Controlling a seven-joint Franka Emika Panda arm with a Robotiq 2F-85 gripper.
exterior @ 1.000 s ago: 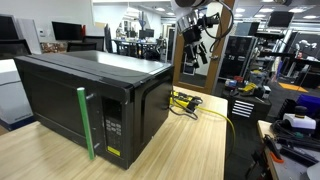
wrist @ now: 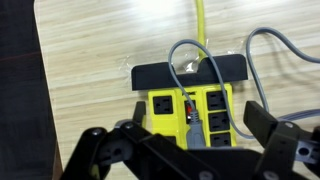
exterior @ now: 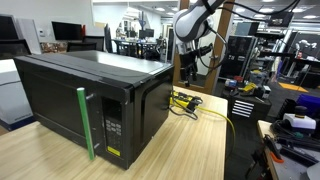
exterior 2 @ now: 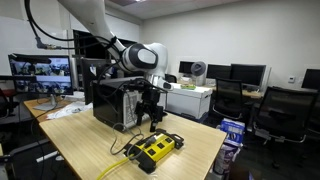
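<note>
A yellow and black power strip point(wrist: 190, 118) lies on the wooden table under my gripper, which stands open above it. A grey plug point(wrist: 195, 130) with a grey cord sits at the strip's sockets, between the fingers in the wrist view but below them; whether it is fully seated cannot be told. In exterior view 2 the yellow strip point(exterior 2: 156, 151) shows on the table, with my gripper point(exterior 2: 146, 131) above its far end. Exterior view 1 shows the strip point(exterior: 186, 99) beyond a black microwave, partly hidden.
The black microwave point(exterior: 105, 105) with a green handle strip point(exterior: 86, 124) fills the left of the table. A yellow cable point(exterior: 225, 117) and grey cord loop over the tabletop. The table's near right part point(exterior: 190, 150) is clear.
My arm has come down and to the left in exterior view 1, bringing the gripper nearer the power strip. The microwave and the strip have not moved.
</note>
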